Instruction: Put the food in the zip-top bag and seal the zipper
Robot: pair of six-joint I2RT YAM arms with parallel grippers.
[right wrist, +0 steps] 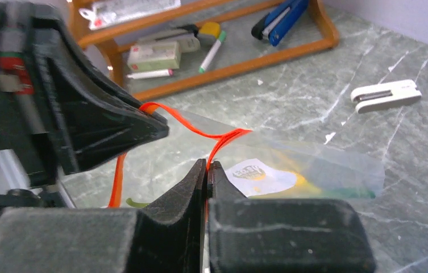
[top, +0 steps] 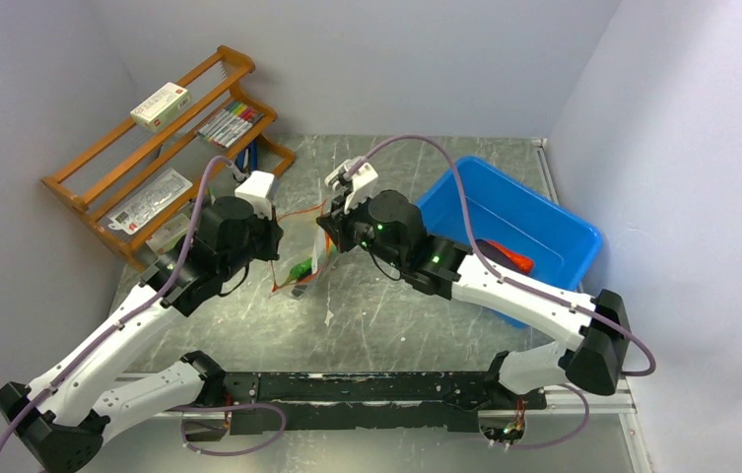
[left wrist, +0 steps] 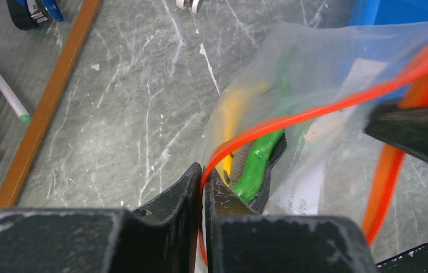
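Note:
The clear zip bag with orange zipper edges (left wrist: 291, 119) hangs between both grippers, holding a green item (left wrist: 257, 165) and a yellow one (left wrist: 228, 162). My left gripper is shut on the bag's orange edge. My right gripper is shut on the opposite orange edge, a very thin strip at its fingertips. In the top view the grippers (top: 270, 251) (top: 332, 227) face each other over the bag.
The blue bin (top: 485, 197) with a red item stands at the right. A wooden rack (top: 110, 187) with markers and boxes is at the back left. A stapler (right wrist: 386, 94) lies on the table.

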